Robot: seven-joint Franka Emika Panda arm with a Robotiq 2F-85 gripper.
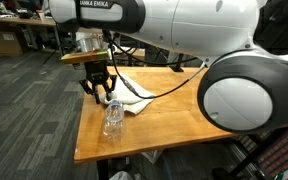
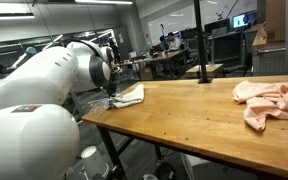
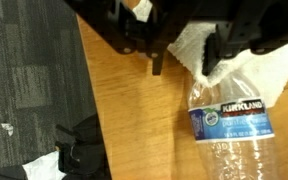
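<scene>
A clear plastic water bottle with a blue and white label (image 3: 234, 121) shows at the lower right of the wrist view, its narrow end near one finger. It is also near the table's left end in exterior view 1 (image 1: 114, 120). It lies flat on its side. My gripper is open, its dark fingers apart, with no object visibly held between them. Exterior view 1 shows the gripper (image 1: 97, 86) just behind the bottle. A white cloth (image 1: 134, 93) lies crumpled on the wooden table beside the fingers.
The wooden table (image 1: 169, 118) is broadly clear to the right of the bottle. A pink cloth (image 2: 264, 103) rests at its far end in exterior view 2. The table's edge runs close by the gripper, with grey carpet (image 3: 29, 75) beyond.
</scene>
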